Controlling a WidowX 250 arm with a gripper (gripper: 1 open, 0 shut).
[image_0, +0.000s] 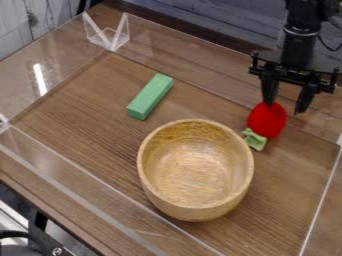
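My black gripper (289, 80) hangs at the upper right with its fingers apart, open. Just below it, on the wooden table, lies a red rounded object (267, 118) with a small light-green piece (255, 142) at its lower left. The gripper's fingers are above the red object, with nothing clearly held between them.
A large yellow bowl (194, 170) fills the lower middle. A green block (150, 96) lies to the left. A clear plastic item (103, 32) stands at the back left. Black cables show at the lower left corner. The left table is mostly clear.
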